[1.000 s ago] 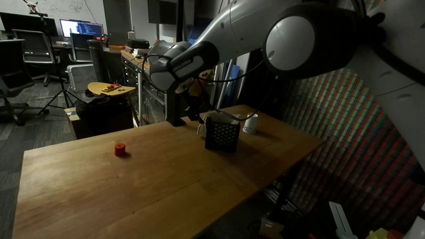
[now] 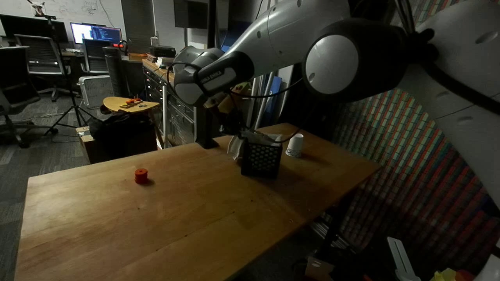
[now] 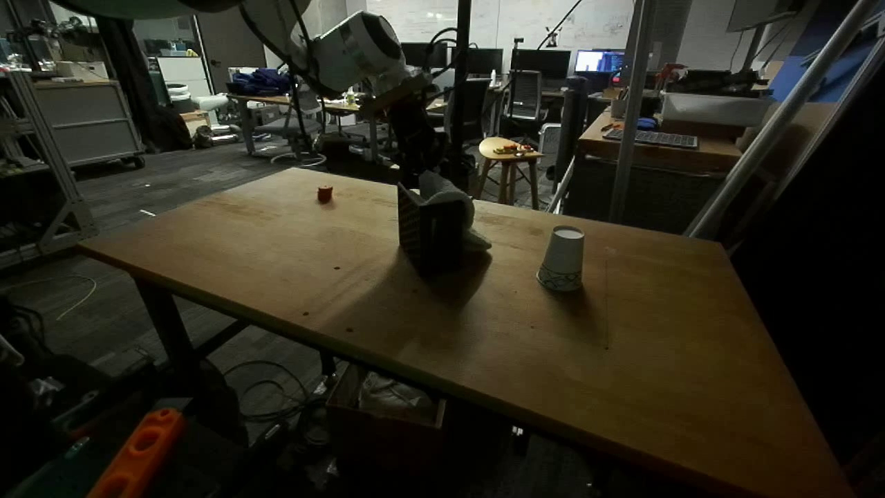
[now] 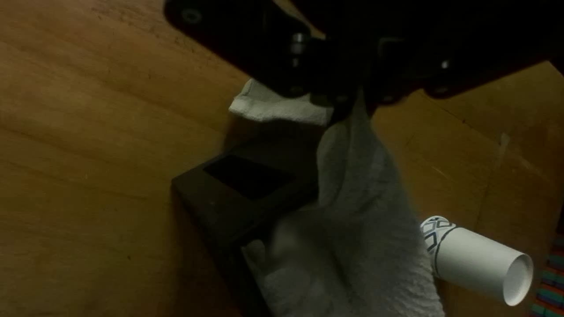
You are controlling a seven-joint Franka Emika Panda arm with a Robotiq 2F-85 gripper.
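Observation:
A light grey cloth (image 4: 365, 227) drapes over the black perforated box (image 2: 261, 160) on the table. My gripper is shut on a pinched fold of it, just above the box. From the fingers the cloth spreads down across one side of the box, and another pale edge of it shows behind. In the second exterior view the cloth (image 3: 452, 199) hangs over the box's far side, its lower end close to the tabletop. The fingertips are dark and partly hidden there.
A white paper cup (image 3: 562, 259) stands upside down beside the box. A stack of red discs (image 2: 141, 176) sits toward the table's other end. The wooden tabletop (image 2: 178, 220) is otherwise clear, with open edges.
My gripper has shifted slightly right, nearer the box in the first exterior view. The cloth at the box's left side now hangs out a little farther. Box, cup and red discs have stayed put.

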